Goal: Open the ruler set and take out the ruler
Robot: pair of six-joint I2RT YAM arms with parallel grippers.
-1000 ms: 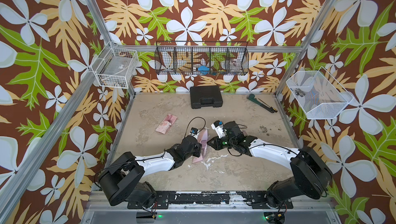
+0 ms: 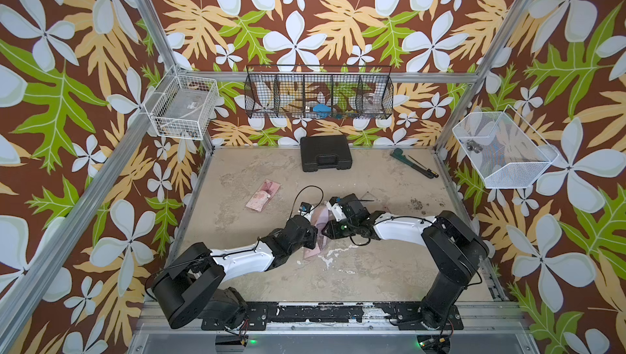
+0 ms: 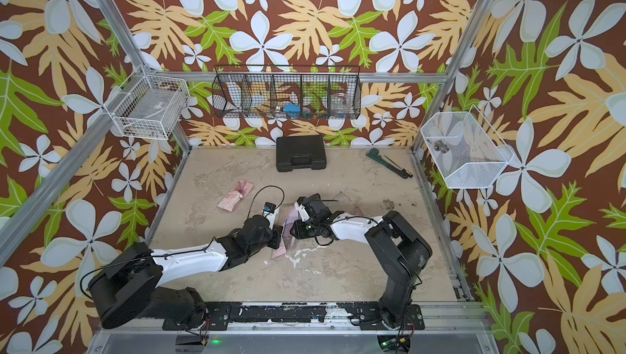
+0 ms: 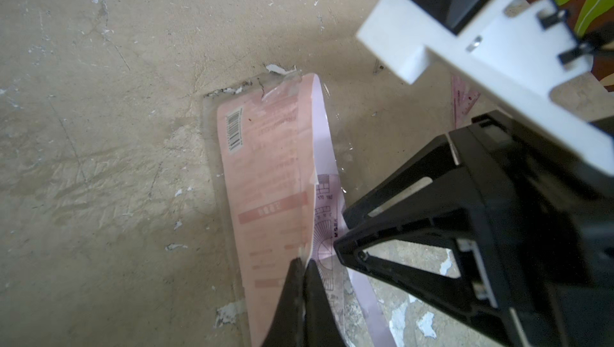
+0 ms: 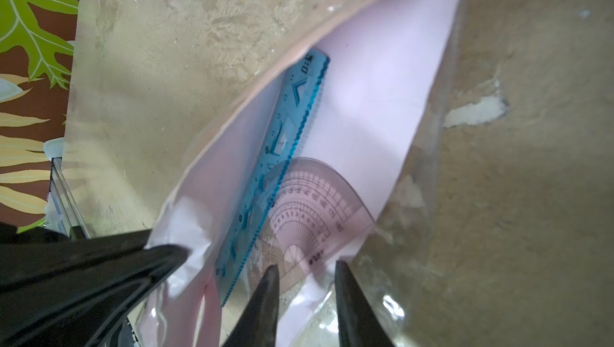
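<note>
The ruler set is a pink paper folder (image 4: 265, 193) in a clear sleeve on the table. At its free edge my left gripper is shut on the thin cover, lifting it. Inside, seen in the right wrist view, lie a blue ruler (image 5: 271, 168) and a clear protractor (image 5: 316, 203). My right gripper points in from the open side, parted slightly, with its fingers over the protractor's lower part and nothing held. The ruler lies left of those fingers, under the raised cover. Both grippers meet mid-table in the top left view.
A second pink packet (image 2: 263, 195) lies behind the left arm. At the back stand a black case (image 2: 326, 153) and, to the right, a green-handled tool (image 2: 414, 162). The front of the table is mostly bare.
The right arm has moved left, bringing its gripper up to the ruler set's open side. The left arm and the folder look almost unchanged.
</note>
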